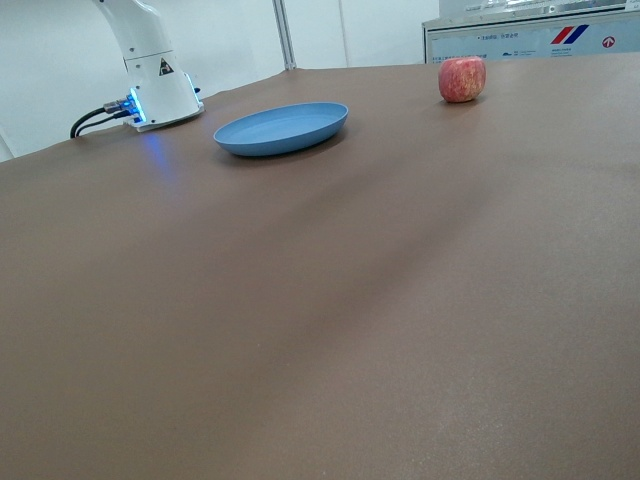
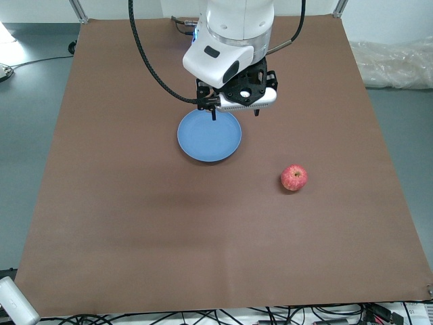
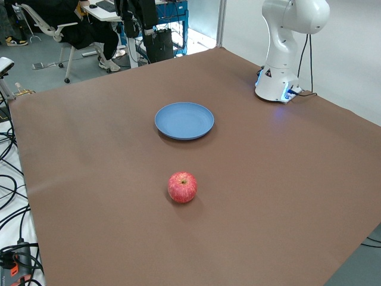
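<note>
A red apple (image 2: 294, 177) (image 1: 462, 79) (image 3: 182, 187) rests alone on the brown table (image 2: 203, 244). A round blue plate (image 2: 209, 139) (image 1: 280, 129) (image 3: 184, 121) lies empty on the table, behind and left of the apple in the left view. My gripper (image 2: 235, 114), black and white, hangs above the back edge of the plate in the left view, its two dark fingers spread apart with nothing seen between them. In the top and right views only the white arm's lower part shows, not the gripper.
The table is otherwise clear, with wide free room around the apple and plate. Cables and hardware run along its edge nearest the left camera. In the right view a person sits at a desk beyond the table.
</note>
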